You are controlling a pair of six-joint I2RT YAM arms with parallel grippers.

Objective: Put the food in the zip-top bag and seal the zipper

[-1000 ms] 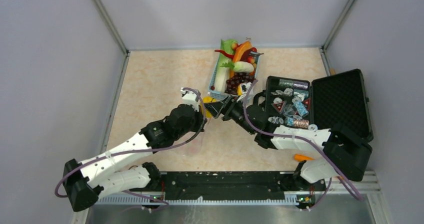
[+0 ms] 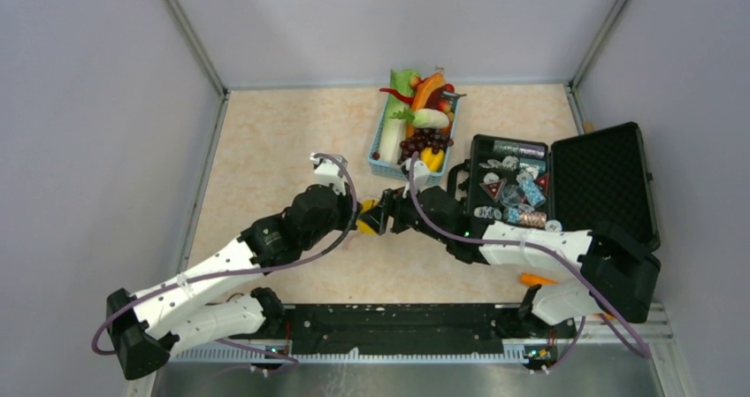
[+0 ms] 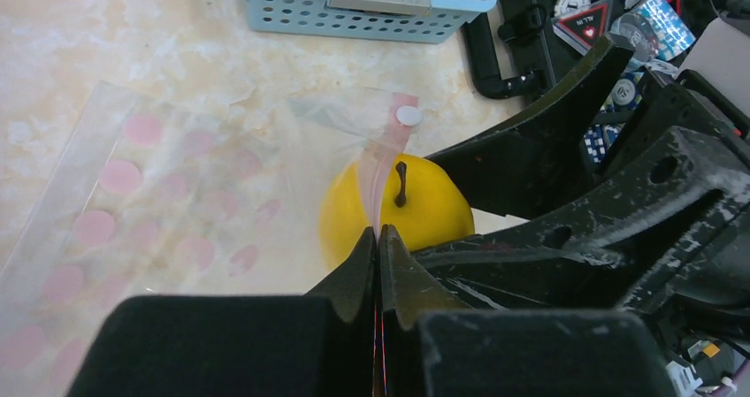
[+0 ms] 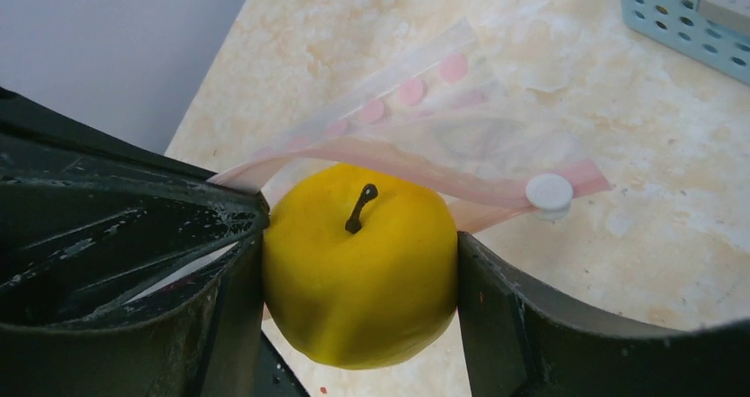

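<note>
A clear zip bag with pink dots and a white slider lies over the beige table. My left gripper is shut on the edge of the bag's pink-striped mouth. My right gripper grips a yellow apple-like fruit with a dark stem, just at the bag's opening. In the left wrist view the fruit sits behind the bag film, beside the left fingertips; how far inside it is, I cannot tell.
A blue basket of vegetables and fruit stands at the back centre. An open black case of chips is on the right, and an orange item lies near the front right. The table's left part is clear.
The right gripper and yellow fruit have moved toward the front of the table. The left gripper has shifted slightly left.
</note>
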